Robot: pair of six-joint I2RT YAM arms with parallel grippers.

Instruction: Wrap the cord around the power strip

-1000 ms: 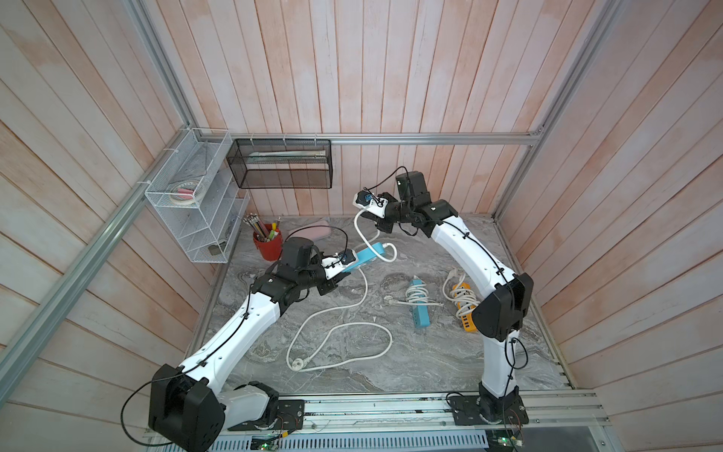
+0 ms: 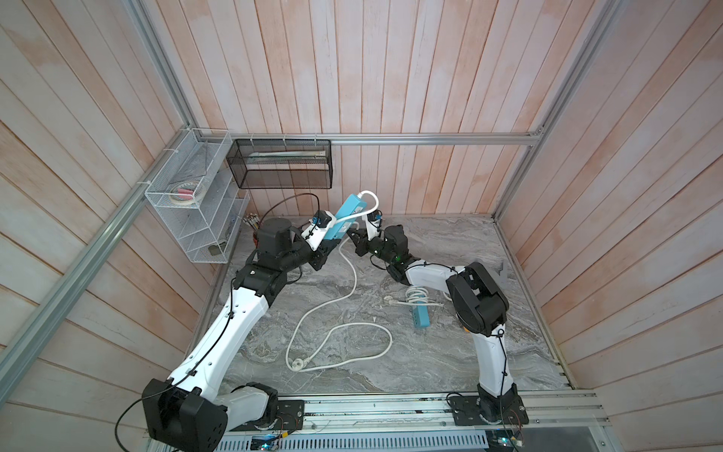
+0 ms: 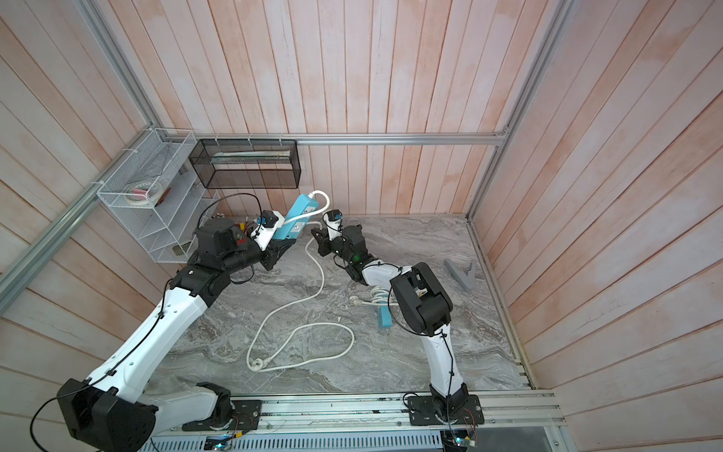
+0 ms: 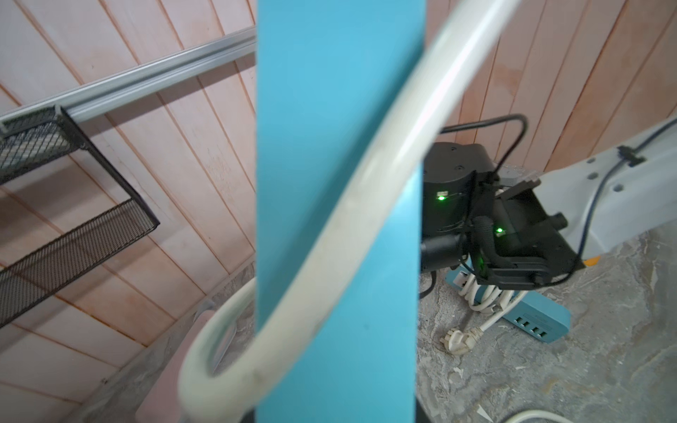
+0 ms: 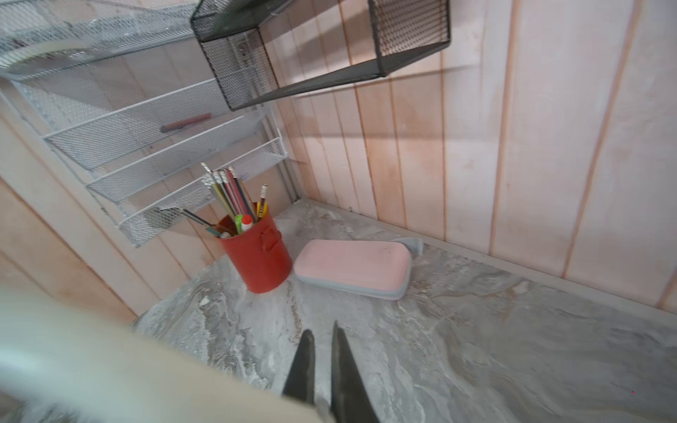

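The blue power strip (image 2: 348, 211) is raised and tilted, its lower end in my left gripper (image 2: 329, 238), which is shut on it. In the left wrist view, its white cord (image 4: 359, 190) slants across the strip's face and bends round the left edge. Close by on the right stands my right gripper, its fingertips together. A blurred length of cord (image 5: 141, 366) runs to the base of its fingers; whether they pinch it is hidden. The remaining cord trails over the table to a plug (image 2: 298, 364).
On the table lie another blue strip with wound cord (image 4: 543, 317) and, mostly behind the right arm, an orange one. A red pencil cup (image 5: 259, 257) and pink case (image 5: 352, 265) occupy the back left. A black wire basket (image 2: 280, 164) hangs above.
My left gripper has lifted and tilted the strip, moving it up and left. The right gripper has swung down and left beside it, and the cord now crosses the strip.
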